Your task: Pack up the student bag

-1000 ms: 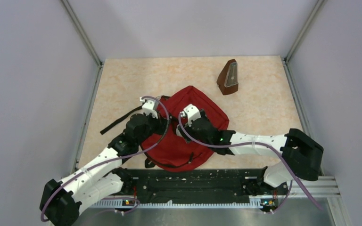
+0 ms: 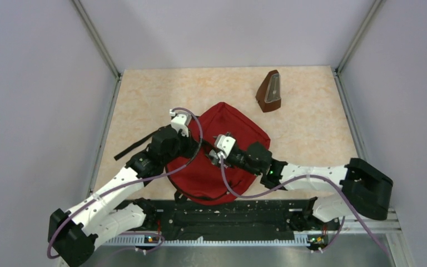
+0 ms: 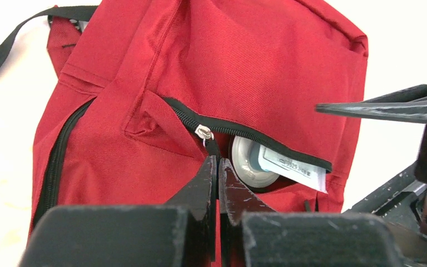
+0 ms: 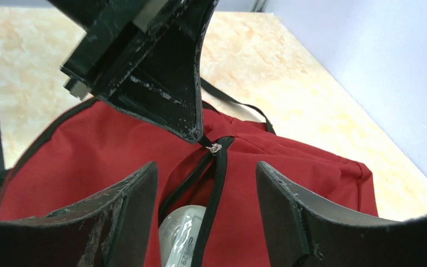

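Observation:
The red bag (image 2: pixel 236 122) lies at the table's centre, its zip pocket partly open on a round clear item (image 3: pixel 254 172) and a white-labelled packet (image 3: pixel 294 169). My left gripper is shut on the dark pull tab of the zipper (image 3: pixel 204 133). My right gripper is part open at the pocket, its two fingers either side of the opening with the packet lying below between them; I see no grip on it. In the left wrist view its dark fingers reach in from the right.
A brown pyramid-shaped object (image 2: pixel 268 92) stands at the back right. A black strap (image 2: pixel 133 146) trails to the left. The table's back and right side are mostly clear, with walls around them.
The right arm has shifted a little, its head now slightly lower in the top view than a second ago. The left gripper has moved slightly.

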